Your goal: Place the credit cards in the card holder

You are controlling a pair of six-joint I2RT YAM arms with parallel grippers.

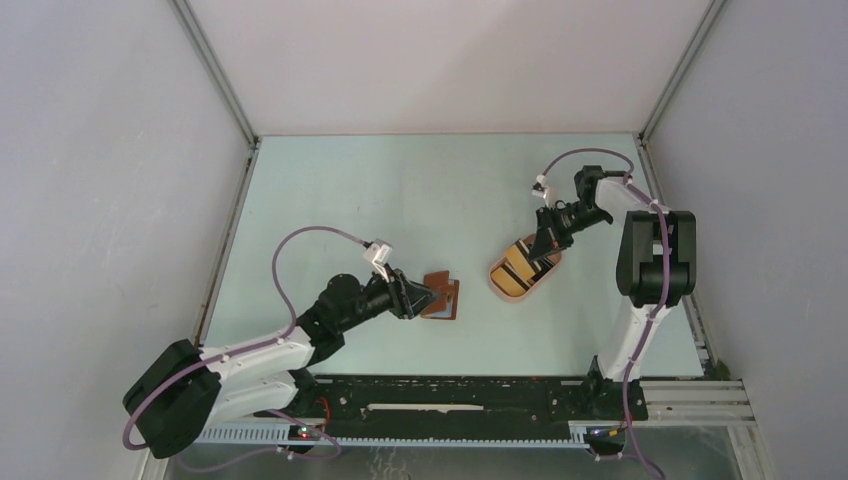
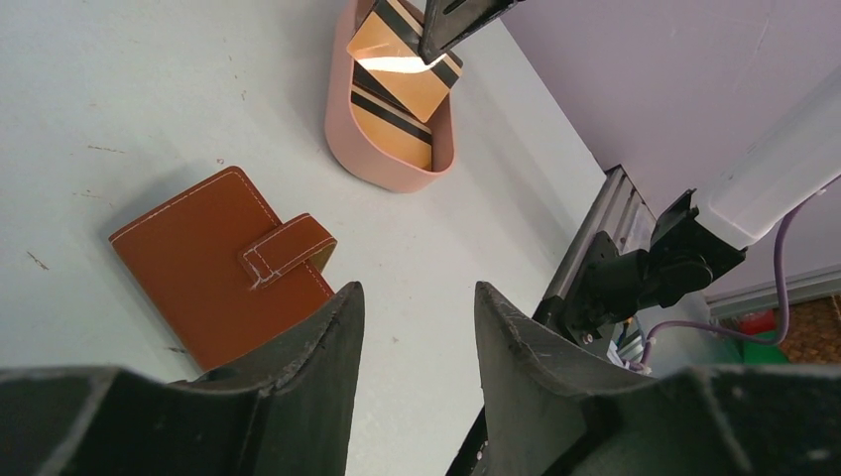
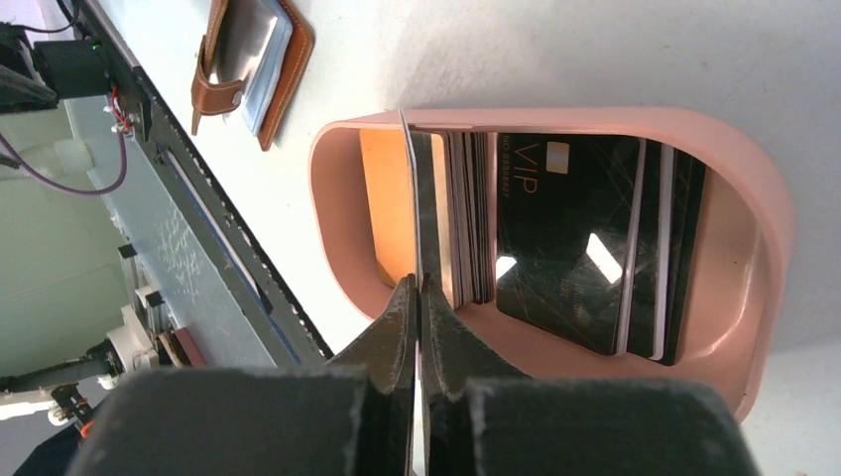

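Observation:
The brown leather card holder [image 1: 453, 308] lies on the table with its flap raised, its strap [image 2: 288, 250] facing away from my left gripper. That gripper stands open just beside the holder, nothing between its fingers. Over the pink container [image 3: 585, 120], my right gripper is shut on the edge of a thin card [image 3: 412, 193], seen edge-on in the right wrist view. From the left wrist view, the card's gold face with dark stripes [image 2: 382, 42] shows, tilted above the container's mouth. Black cards [image 3: 565, 228] and a gold card [image 3: 385, 188] stand inside the container.
Clear table [image 1: 475, 345] lies between the holder and the container, and toward the back. The dark rail [image 1: 430, 395] runs along the front edge. Side walls stand close on both sides.

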